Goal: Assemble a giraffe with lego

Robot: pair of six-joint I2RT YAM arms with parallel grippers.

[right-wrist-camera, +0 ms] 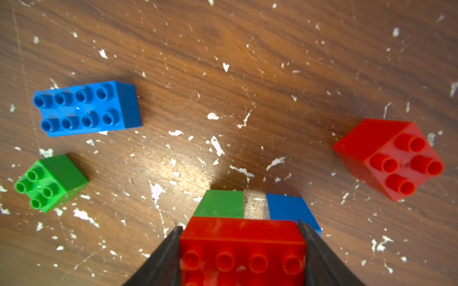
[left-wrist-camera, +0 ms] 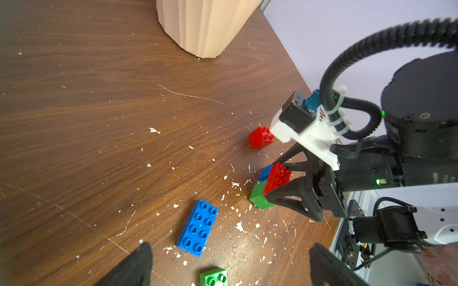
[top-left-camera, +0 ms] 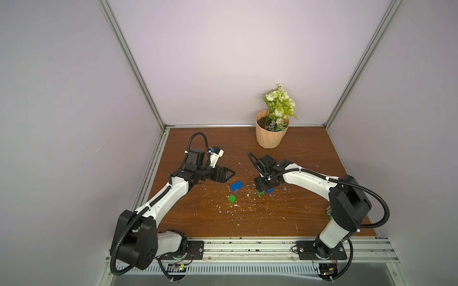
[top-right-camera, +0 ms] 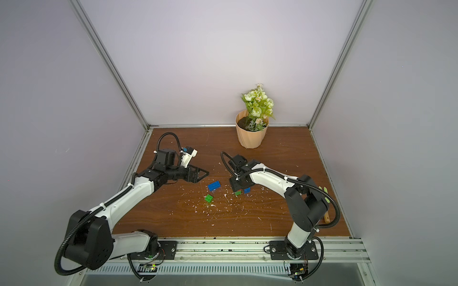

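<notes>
A long red brick [right-wrist-camera: 242,238] lies across the tops of a green brick [right-wrist-camera: 220,204] and a blue brick [right-wrist-camera: 292,209], which stand side by side with a narrow gap. My right gripper has its fingers at the two ends of the red brick, close against it; whether they press on it cannot be told. Left of this stack lie a long blue brick [right-wrist-camera: 85,108] and a small green brick [right-wrist-camera: 50,183]. To its right lies a small red brick [right-wrist-camera: 388,157]. My left gripper [top-left-camera: 232,174] is open and empty above the table, left of the stack.
A potted plant [top-left-camera: 269,135] stands at the back of the table. Small white scraps litter the wood around the bricks. At the right edge, partly behind the right arm, lies a tool with an orange handle [top-right-camera: 326,217]. The back left of the table is clear.
</notes>
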